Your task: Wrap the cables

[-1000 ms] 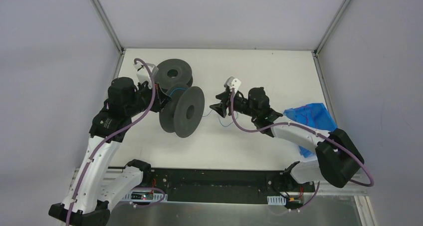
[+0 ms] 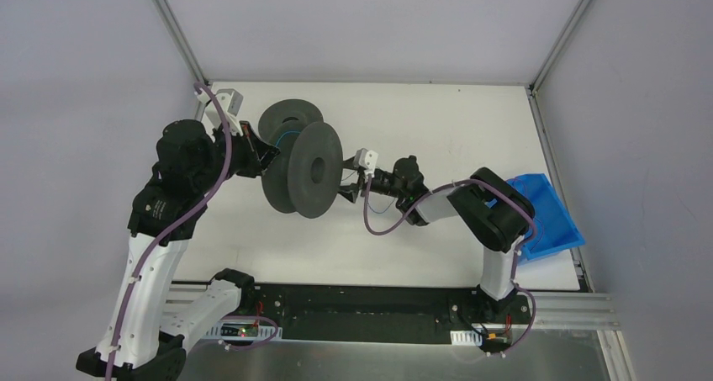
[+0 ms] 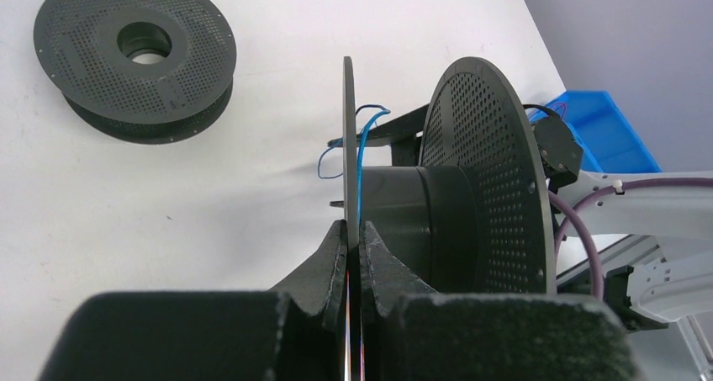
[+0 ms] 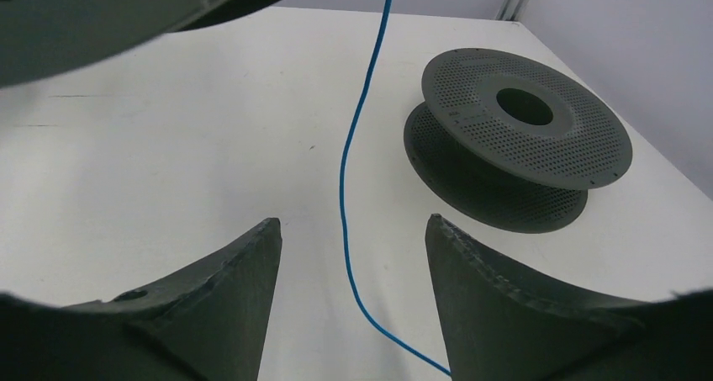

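Observation:
My left gripper is shut on one flange of a dark grey spool, which it holds up on its side over the table. The thin flange edge runs between its fingers in the left wrist view. A blue cable passes over the spool's hub beside that flange. My right gripper stands open at the spool's other flange. In the right wrist view, the cable hangs down across the gap between the fingers and runs behind the right finger. The cable's far end is hidden there.
A second dark spool lies flat on the table behind the held one. A blue bin with thin cables in it stands at the right edge. The table's middle and back right are bare.
My right gripper has moved left, up to the held spool's flange, its forearm swinging inward. My left gripper has shifted left and slightly back with the spool, closer to the second spool.

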